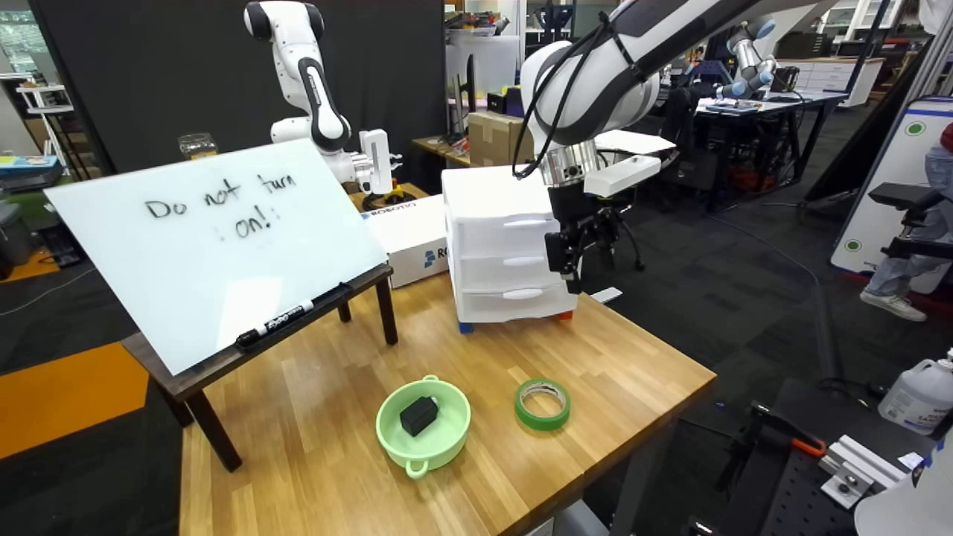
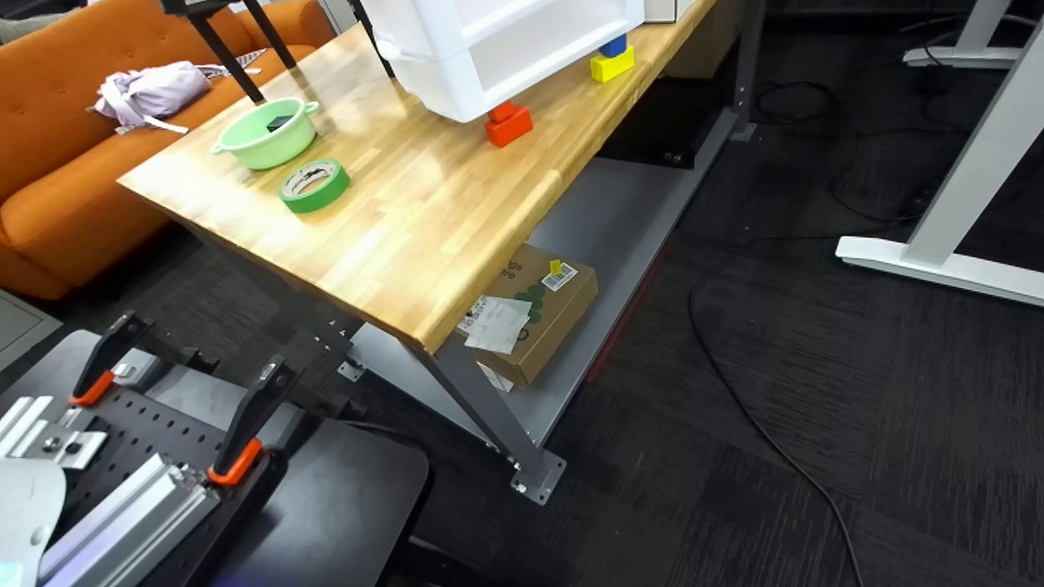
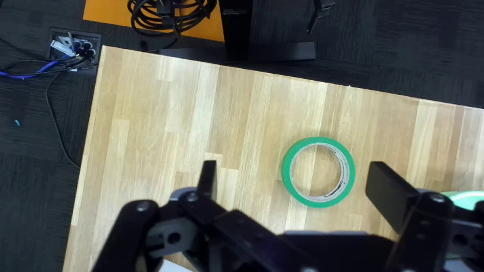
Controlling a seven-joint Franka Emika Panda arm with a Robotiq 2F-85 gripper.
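Note:
A roll of green tape (image 1: pixel 545 423) lies flat on the wooden table, to the right of a light green bowl (image 1: pixel 451 435). Inside the bowl rests a small black block (image 1: pixel 419 415). My gripper (image 1: pixel 574 256) hangs beside the white drawer unit (image 1: pixel 506 268), above table height. From the wrist view, the fingers of my gripper are spread wide and hold nothing. The tape roll (image 3: pixel 286 174) appears between them, on the table well below. Only an edge of the bowl (image 3: pixel 472 198) shows at the right, partly behind a finger.
A tilted whiteboard (image 1: pixel 223 241) reading "Do not turn on!" stands at the table's left, with a black marker (image 1: pixel 284 318) on its ledge. The drawer unit sits on coloured blocks, such as a red one (image 2: pixel 509 125). Bare table surrounds the tape.

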